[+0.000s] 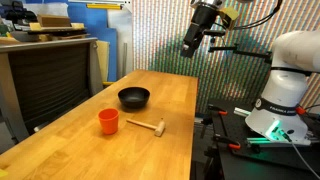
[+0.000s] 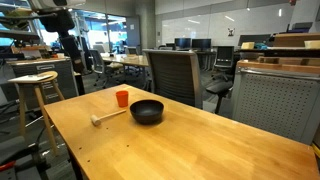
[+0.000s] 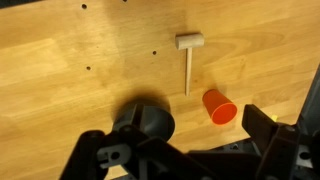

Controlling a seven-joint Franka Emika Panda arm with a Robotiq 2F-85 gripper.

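A small wooden mallet (image 3: 188,70) lies on the table; its head (image 1: 160,130) faces the arm's side in exterior view 1. Behind it sits a black bowl (image 1: 134,99), and a red cup (image 1: 108,121) stands upright to the left of the mallet. In exterior view 2, the cup (image 2: 122,98) and bowl (image 2: 147,111) are apart, with the mallet (image 2: 112,115) lying nearer that camera than the cup. My gripper (image 1: 187,48) is high above the table, away from all three. Its fingers are open and empty, with the bowl (image 3: 152,120) partly covered by the gripper in the wrist view.
The wooden table (image 2: 210,140) has broad bare areas around the three objects. An office chair (image 2: 172,78) stands against its far side in exterior view 2. A grey perforated panel (image 2: 272,103) and shelving lie beyond the table.
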